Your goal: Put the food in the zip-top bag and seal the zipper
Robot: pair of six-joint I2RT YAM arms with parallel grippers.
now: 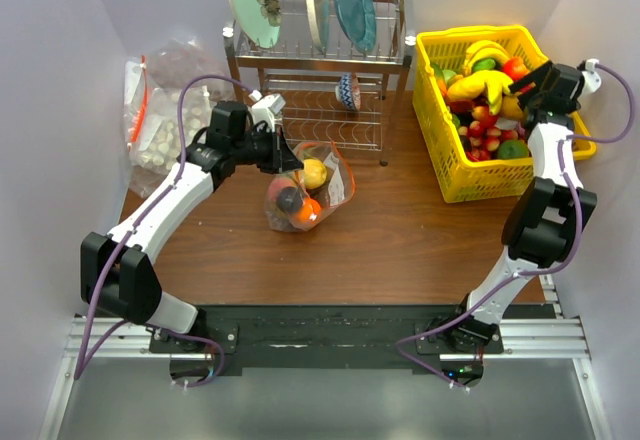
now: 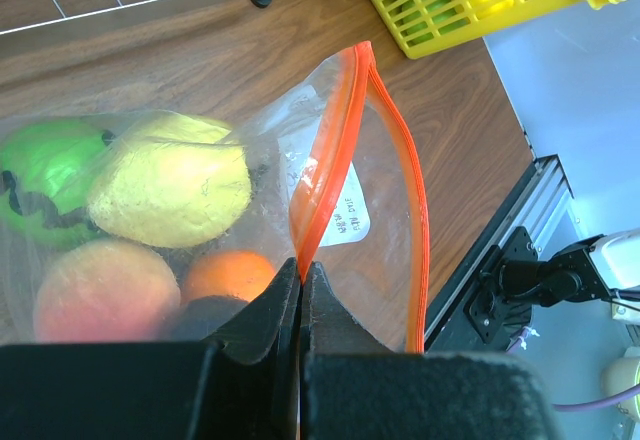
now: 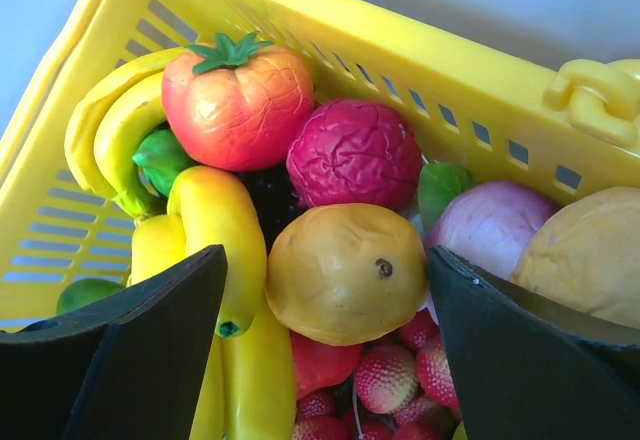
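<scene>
A clear zip bag [image 1: 333, 185] with orange zipper [image 2: 340, 140] sits mid-table, holding a yellow fruit [image 2: 170, 180], a green one [image 2: 45, 170], a peach [image 2: 105, 290], an orange [image 2: 228, 275] and a dark one. My left gripper is shut at the bag's zipper edge; whether film lies between its fingertips is unclear. Over the yellow basket [image 1: 450, 180], my right gripper is open above a round yellow-brown food [image 3: 340, 260], among bananas [image 3: 220, 250], a tomato [image 3: 235, 110], red cabbage [image 3: 355, 150] and small red fruits.
A wire dish rack [image 1: 330, 125] with plates and a patterned bowl stands at the back. Another clear bag [image 1: 165, 120] with white items lies at the left. Table space [image 1: 410, 250] is free at front centre and right.
</scene>
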